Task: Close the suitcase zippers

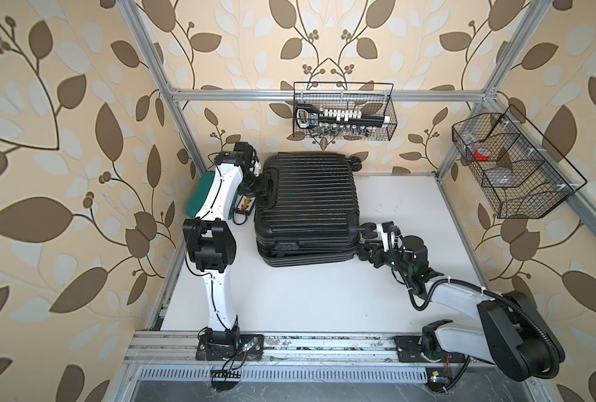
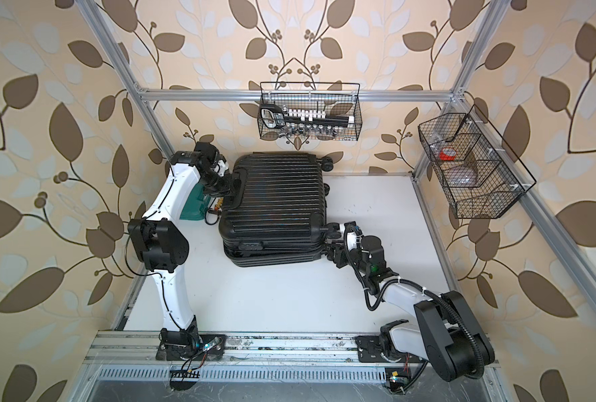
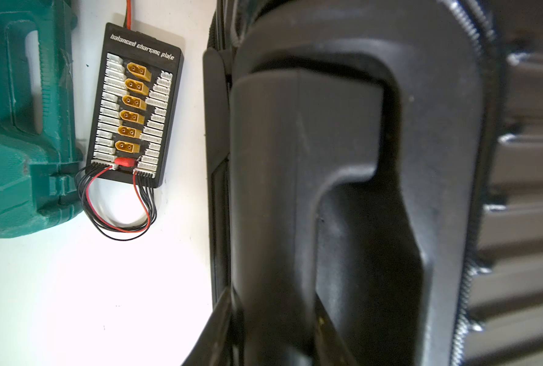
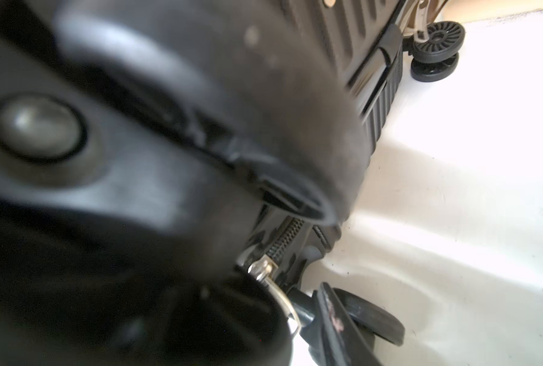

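A black ribbed suitcase (image 1: 308, 204) lies flat on the table, its front lid edge slightly apart from the lower shell. At its left side my left gripper is shut on the black side handle (image 3: 271, 183). My right gripper (image 1: 366, 252) is at the front right corner, among the wheels. In the right wrist view a metal zipper slider (image 4: 261, 267) with its pull (image 4: 285, 303) shows at the end of a toothed track. One right finger (image 4: 335, 329) stands to the right of the pull, apart from it; dark parts hide the other finger.
A blurred wheel (image 4: 234, 91) fills much of the right wrist view, close to the camera. Left of the suitcase lie a green case (image 3: 24, 177) and a charging plate (image 3: 170, 109). Table room (image 1: 311, 298) is free in front and to the right.
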